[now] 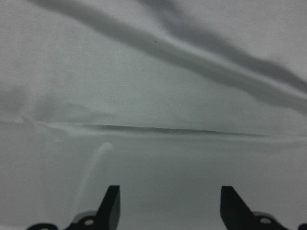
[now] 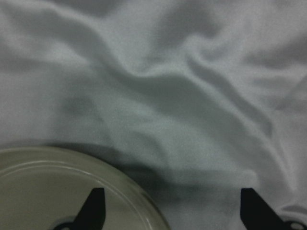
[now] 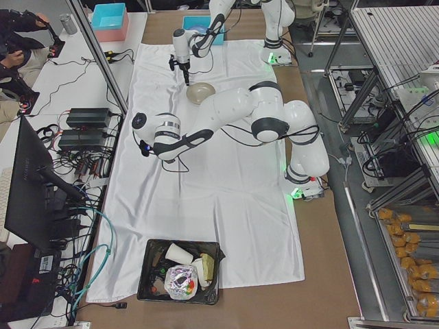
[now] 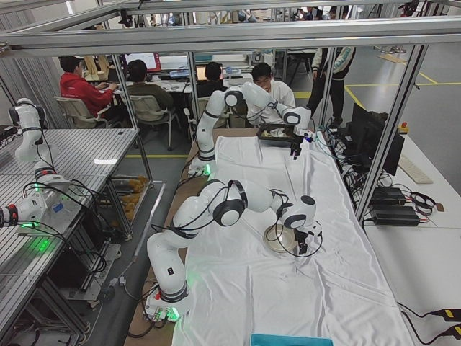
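Note:
A beige round dish (image 3: 200,92) rests on the white cloth (image 3: 206,199). My right gripper (image 4: 302,245) is low at the dish's side; in the right wrist view its open fingers (image 2: 254,211) show over the dish's rim (image 2: 120,184) and the cloth, with nothing between them. My left gripper (image 3: 145,149) hangs over the cloth, apart from the dish; the left wrist view shows its fingers (image 1: 232,213) wide open over bare cloth.
A black bin (image 3: 147,274) with a white cup, a foil-like item and other things stands at one end of the table. A blue tray (image 4: 288,340) is at the other end. The cloth between is largely clear.

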